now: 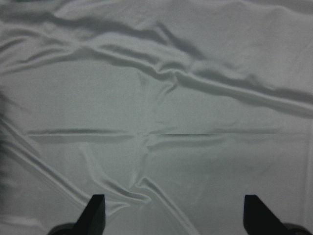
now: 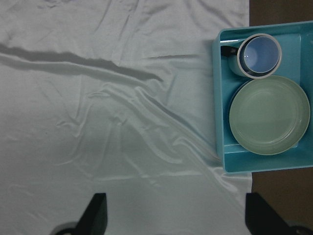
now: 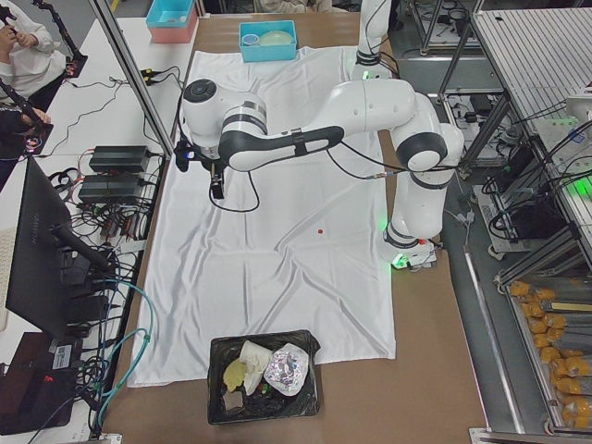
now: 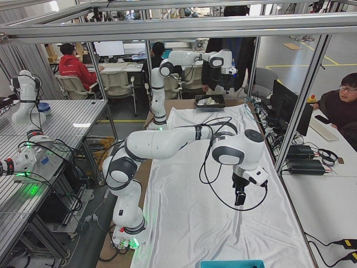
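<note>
My left gripper is open over plain white cloth (image 1: 220,166), nothing between its fingers. It hangs at the end of its arm in both camera views. My right gripper is also open and empty above the cloth. Right of it in its wrist view sits a blue bin (image 2: 239,161) holding a mug (image 2: 259,54) with a dark handle and a pale green plate (image 2: 269,115) stacked on another dish.
A black bin (image 3: 222,407) with foil, crumpled paper and other scraps stands at the opposite end. A small red object (image 3: 320,231) lies on the cloth, which is otherwise largely clear. Monitors and cables line one side.
</note>
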